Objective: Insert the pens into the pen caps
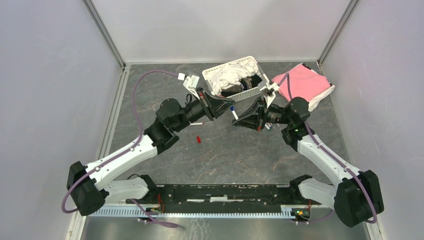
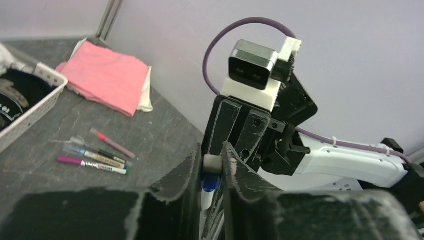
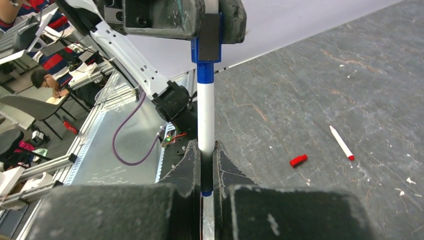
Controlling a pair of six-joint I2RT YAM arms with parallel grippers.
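Note:
A white pen (image 3: pixel 205 117) with blue ends stands upright in the right wrist view. My right gripper is shut around its lower part. The pen's top goes into a blue cap (image 3: pixel 205 71) that sits between the fingertips of my left gripper. Those fingers lie close along both sides of the cap; whether they press on it cannot be told. On the table lie a loose red cap (image 3: pixel 298 160) and a white pen with a red end (image 3: pixel 342 143), apart from each other.
Several markers, among them a purple one (image 2: pixel 92 164) and a red-tipped one (image 2: pixel 112 143), lie near a folded pink cloth (image 1: pixel 302 85). A white basket (image 1: pixel 208 75) with cloth stands at the back. The table's front middle is clear.

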